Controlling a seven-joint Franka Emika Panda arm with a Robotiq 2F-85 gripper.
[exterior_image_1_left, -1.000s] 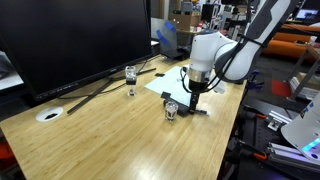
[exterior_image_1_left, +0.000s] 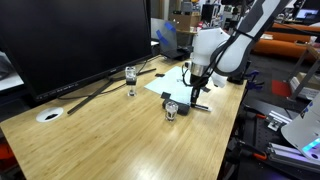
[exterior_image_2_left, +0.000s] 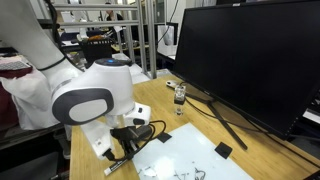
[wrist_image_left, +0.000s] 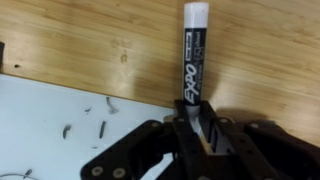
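My gripper is shut on a marker (wrist_image_left: 193, 68) with a white cap and a dark barrel lettered EXPO. In the wrist view the marker points up and away from the fingers, over bare wood. A whiteboard sheet (wrist_image_left: 60, 125) with small dark marks lies at the lower left there. The second exterior view shows the marker (exterior_image_2_left: 118, 163) low near the table, beside the whiteboard (exterior_image_2_left: 190, 158). The arm's white body hides part of the gripper in both exterior views.
A clear bottle (exterior_image_1_left: 131, 80) stands before the large monitor (exterior_image_1_left: 75, 45). Another small clear container (exterior_image_1_left: 171, 112) stands close to the gripper. Two dark squares lie near the whiteboard, one (exterior_image_2_left: 223, 150) on it. The wooden table's (exterior_image_1_left: 100, 145) front left is mostly free.
In the first exterior view the arm has shifted slightly, taking the marker along. The bottle and the small container have not moved.
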